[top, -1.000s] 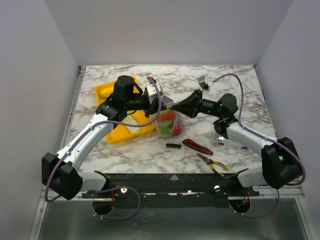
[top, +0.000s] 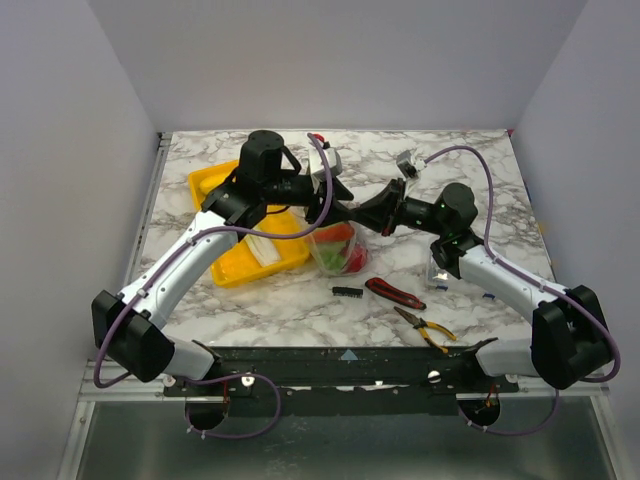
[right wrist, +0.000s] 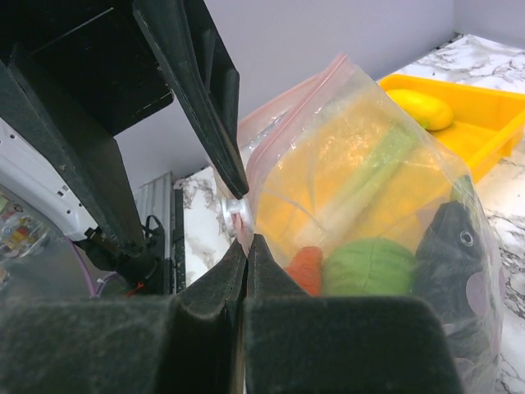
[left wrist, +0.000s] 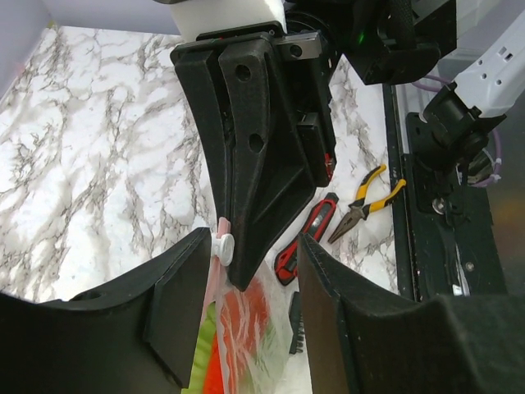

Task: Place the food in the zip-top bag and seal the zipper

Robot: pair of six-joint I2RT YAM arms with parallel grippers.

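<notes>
The clear zip top bag stands upright with play food inside: a green piece, an orange-red piece and a dark grey one. Its pink zipper strip carries a small white slider. My right gripper is shut on the strip's edge by the slider. Around that same end, my left gripper holds its fingers apart, one finger close to the slider in the right wrist view. From above, both grippers meet over the bag.
Behind the bag on the left lies a yellow tray with a yellow food piece. A red cutter, pliers and a small black comb-like piece lie in front. The back right of the table is clear.
My left gripper moved further right, over the slider end. The right gripper has stayed almost still.
</notes>
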